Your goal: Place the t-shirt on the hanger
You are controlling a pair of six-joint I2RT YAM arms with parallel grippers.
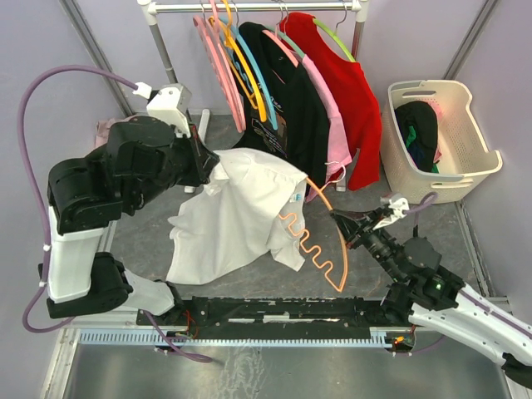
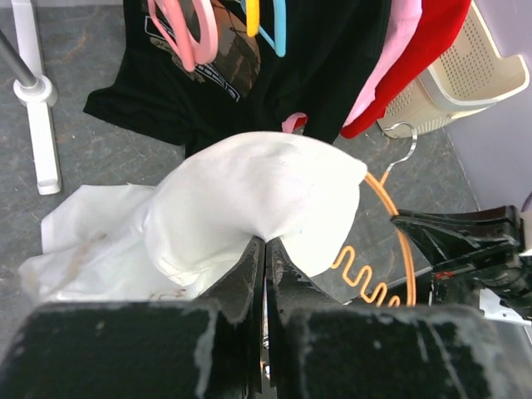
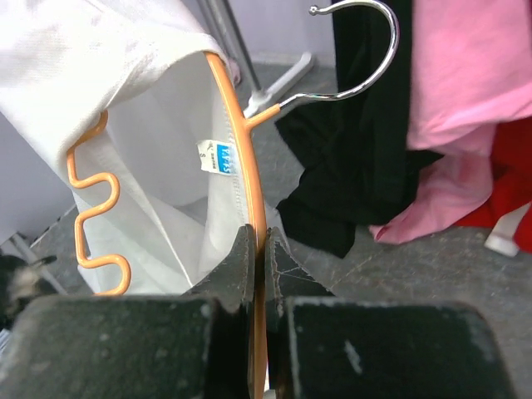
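Observation:
A white T-shirt (image 1: 224, 233) hangs from my left gripper (image 1: 208, 166), which is shut on a bunched fold near its top, as the left wrist view (image 2: 264, 249) also shows. My right gripper (image 1: 341, 224) is shut on the long side of an orange hanger (image 3: 241, 141) with a wavy middle and metal hook (image 3: 382, 50). The hanger's upper end goes under the shirt's fabric at the top; its wavy part lies in front of the shirt, lower end free.
Hangers and garments, black (image 1: 274, 125), pink and red (image 1: 357, 141), hang on a white rail (image 1: 174, 8) just behind. A cream basket (image 1: 449, 183) with clothes stands at the right. Grey floor (image 1: 141, 258) shows around the shirt.

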